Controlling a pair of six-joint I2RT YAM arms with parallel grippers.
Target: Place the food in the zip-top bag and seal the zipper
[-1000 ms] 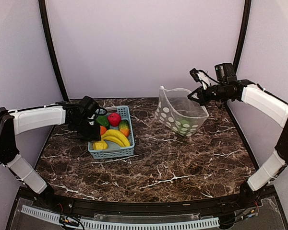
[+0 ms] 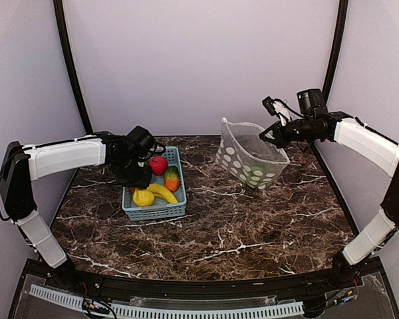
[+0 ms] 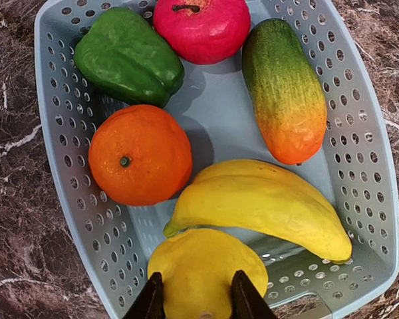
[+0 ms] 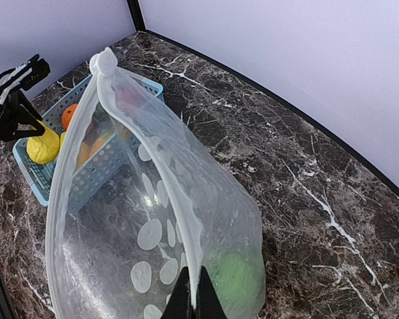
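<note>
In the left wrist view my left gripper is shut on a lumpy yellow fruit (image 3: 203, 262), which is held above the near end of the basket. Still inside the basket are an orange (image 3: 141, 155), a green pepper (image 3: 128, 56), a red apple (image 3: 203, 28), a green-orange papaya (image 3: 284, 90) and bananas (image 3: 256, 203). The clear zip bag (image 2: 237, 143) with white dots stands gaping on the right half of the table. My right gripper is shut on the bag's zipper edge. Through the bag's wall a green item (image 4: 236, 276) shows at the bottom.
The blue-grey perforated basket (image 2: 163, 213) sits left of centre on the dark marble table (image 2: 216, 232). Bare tabletop lies between basket and bag and across the front. A pale wall (image 2: 199, 66) closes off the back.
My left gripper has closed on the yellow fruit and risen with it, moving slightly right. The bananas have settled lower and shifted in the basket. The right arm stays put; the bag's rim sways a little.
</note>
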